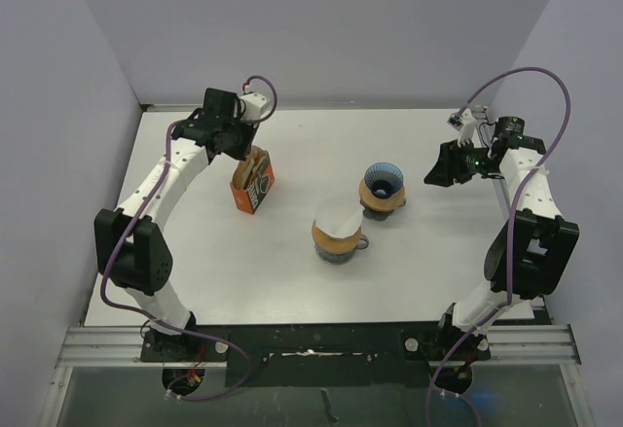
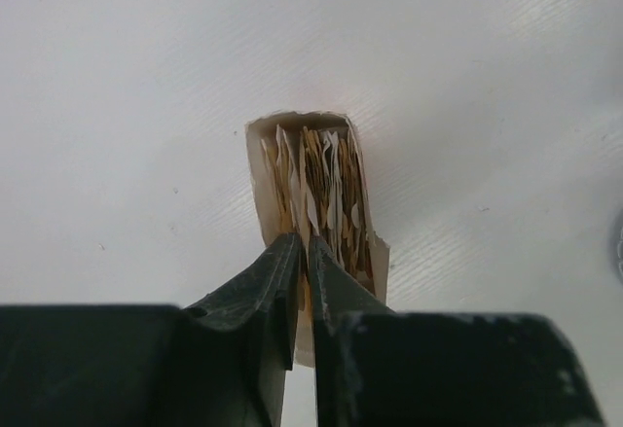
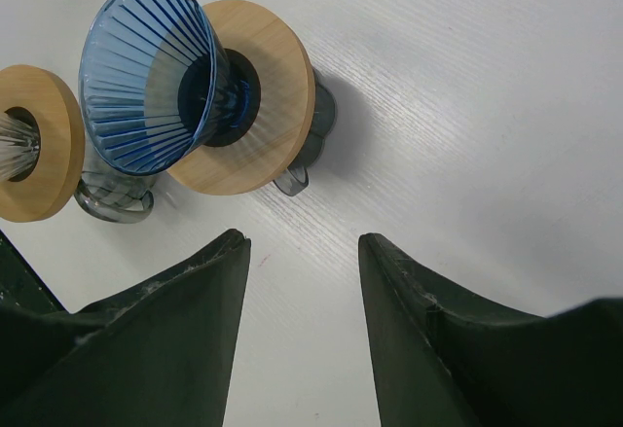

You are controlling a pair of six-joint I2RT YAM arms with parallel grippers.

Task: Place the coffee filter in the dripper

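Note:
Brown and white paper filters [image 2: 326,189] stand upright, packed in an open-topped box [image 1: 252,185] with an orange and black side. My left gripper hovers over this box, its fingers close together with a narrow gap between the tips. No filter clearly shows gripped there, though the box is partly hidden behind the fingers. A blue ribbed dripper [image 3: 146,77], empty inside, sits in a wooden collar [image 3: 287,87] on a glass server. To the right of it in the top view, my right gripper [image 1: 439,180] stands open and empty.
A second server with a wooden collar [image 3: 54,145] and a clear or whitish dripper [image 1: 339,217] stands in front and to the left of the blue one. Open white table [image 1: 302,145] lies between the box and the drippers.

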